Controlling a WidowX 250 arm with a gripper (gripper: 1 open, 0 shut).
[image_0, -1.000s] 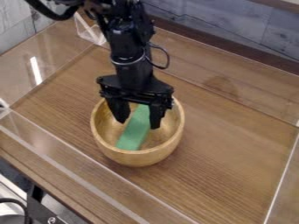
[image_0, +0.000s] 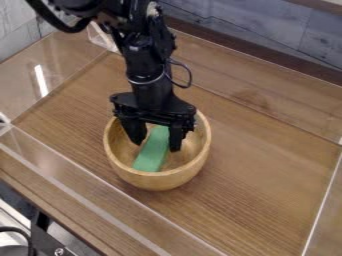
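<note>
A wooden-coloured round bowl (image_0: 158, 178) sits on the wooden counter near its middle. A green elongated object (image_0: 152, 151) lies inside it. My black gripper (image_0: 152, 131) hangs over the bowl from above, its open fingers reaching down around the upper part of the green object; whether they touch it I cannot tell.
The wooden counter (image_0: 254, 190) is clear to the right and behind the bowl. A grey marbled wall (image_0: 254, 40) runs along the back. Dark cables lie off the counter's edge at the lower left.
My gripper has shifted very slightly over the bowl; the bowl and green object look unchanged.
</note>
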